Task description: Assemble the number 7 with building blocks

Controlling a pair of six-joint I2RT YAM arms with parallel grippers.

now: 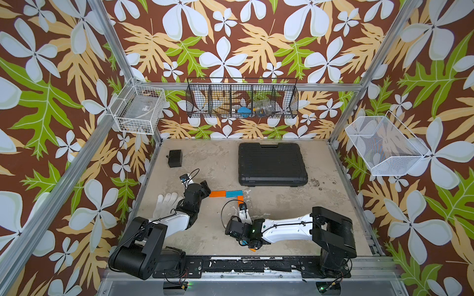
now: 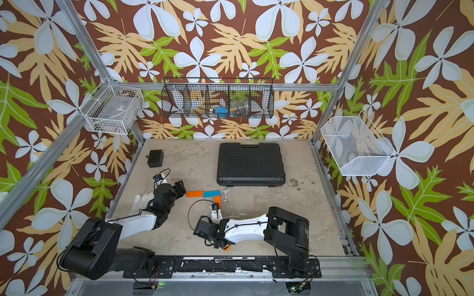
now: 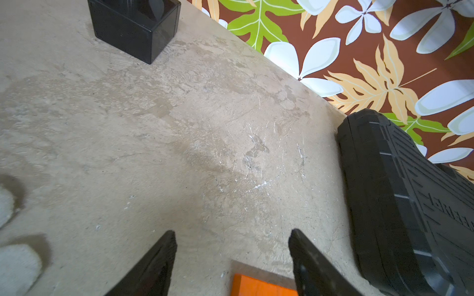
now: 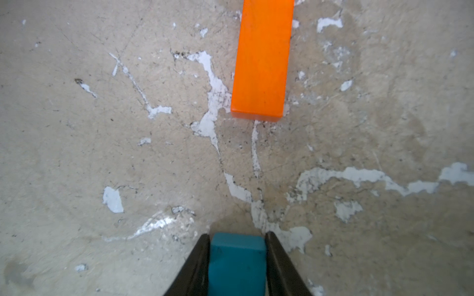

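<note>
On the floor an orange block (image 1: 217,194) and a blue block (image 1: 234,194) form a row, with a second orange block (image 1: 240,199) running down from its right end. Closer to me, a loose blue block (image 4: 237,271) lies between the fingers of my right gripper, which sit close on both sides; whether they grip it cannot be told. In the right wrist view a bare gap separates it from the orange block (image 4: 261,64) ahead, and it sits slightly left of that line. My left gripper stands open and empty, left of the row.
Another orange block (image 2: 226,248) pokes out beneath the right arm. A black case (image 1: 272,164) lies behind the row, a small black box (image 1: 174,158) at the back left. A white glove (image 1: 165,204) lies by the left arm. Right of the case, floor is clear.
</note>
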